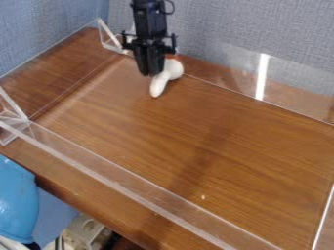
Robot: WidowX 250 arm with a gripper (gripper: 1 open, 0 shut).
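The black gripper [151,66] hangs from its arm at the back of the wooden tray, just left of a white, elongated object [163,80] with a rounded back end, which lies tilted toward the front. The fingertips are at or against that object's rounded end; whether they touch it or how far apart they are is hard to tell.
Clear plastic walls [131,195] edge the wooden floor [196,146], which is otherwise bare. A blue object [16,200] sits outside at the lower left. Padded grey-blue walls [274,39] stand behind.
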